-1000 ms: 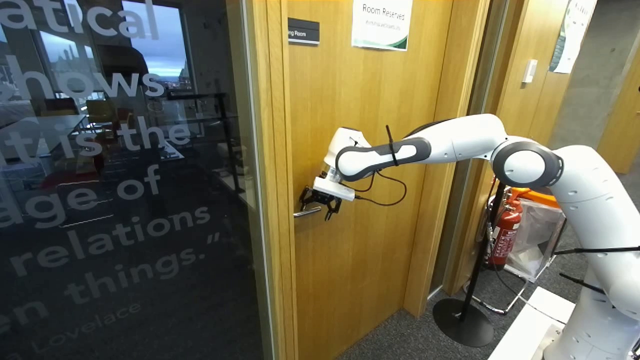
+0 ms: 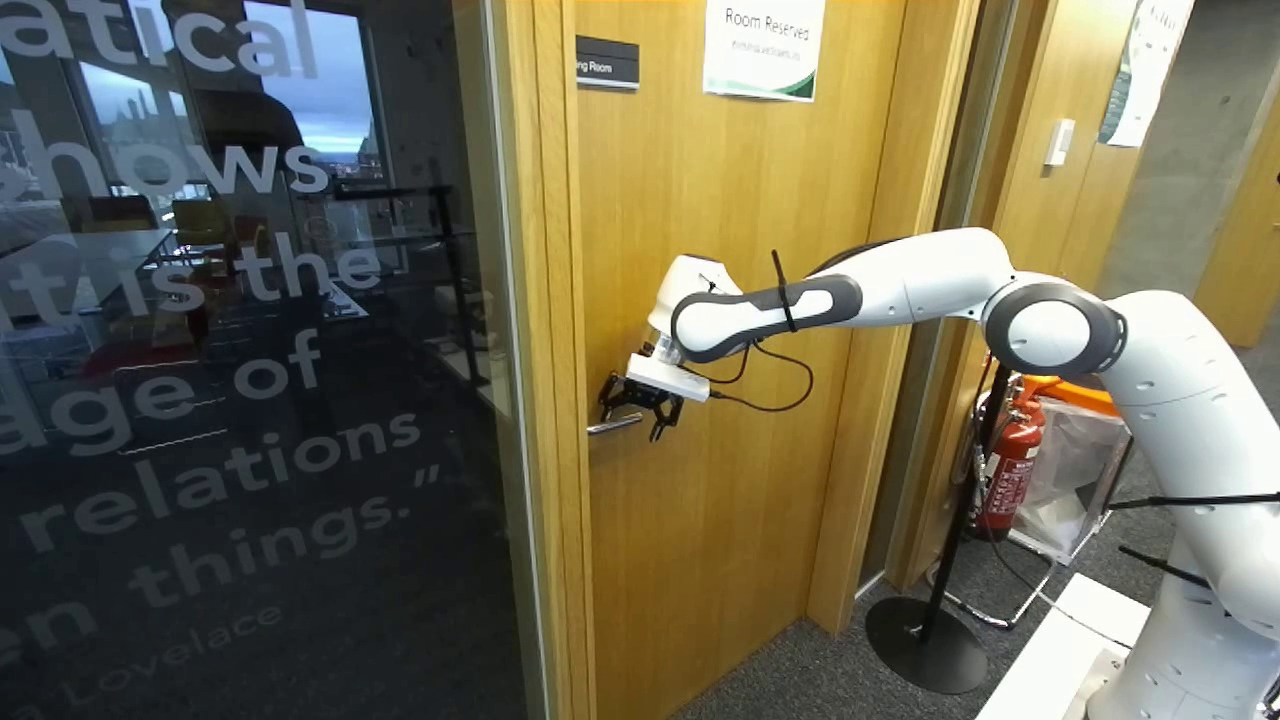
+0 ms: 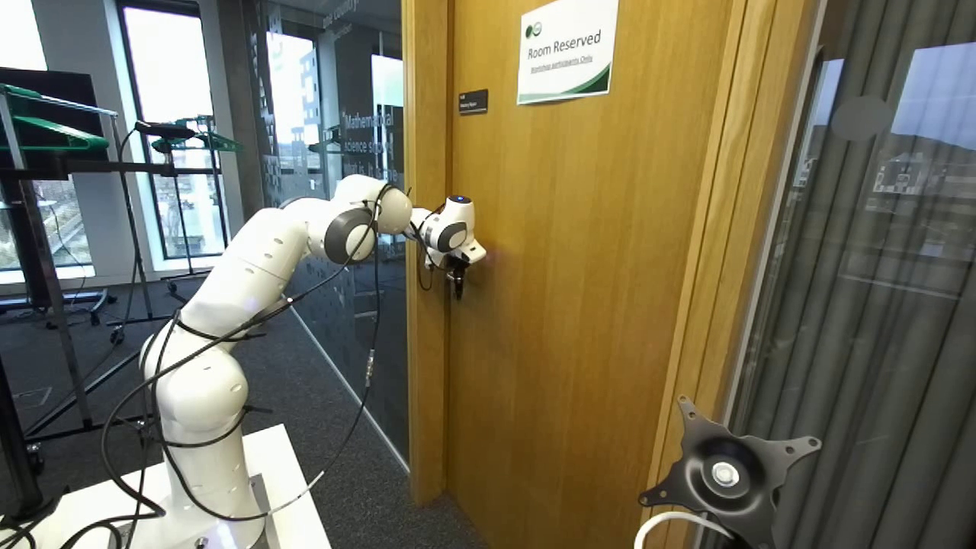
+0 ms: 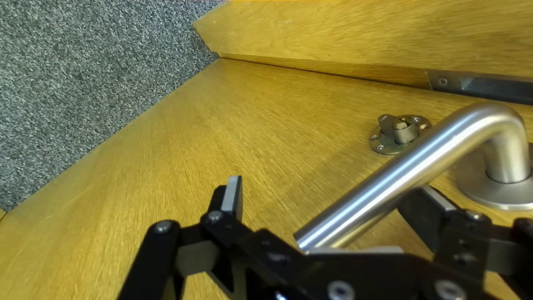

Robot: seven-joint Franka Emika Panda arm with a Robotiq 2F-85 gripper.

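Observation:
A wooden door (image 2: 720, 516) stands in its frame; I cannot tell whether it is latched. Its silver lever handle (image 4: 414, 170) sticks out at the right of the wrist view, roughly level in exterior view 1. My gripper is open at the handle, its fingers spread wide. The free end of the bar reaches into the gap between them. One finger (image 4: 232, 197) stands clear on the left; the other is partly hidden behind the bar. Whether either finger touches the handle cannot be told. In exterior view 2 the gripper (image 3: 457, 277) hides the handle.
A small round metal fitting (image 4: 399, 131) sits on the door beside the handle. The wooden door frame (image 2: 554, 360) and a glass wall (image 2: 300, 540) lie close by. A black stand base (image 2: 926, 644) and a fire extinguisher (image 2: 1011, 468) occupy the floor at right.

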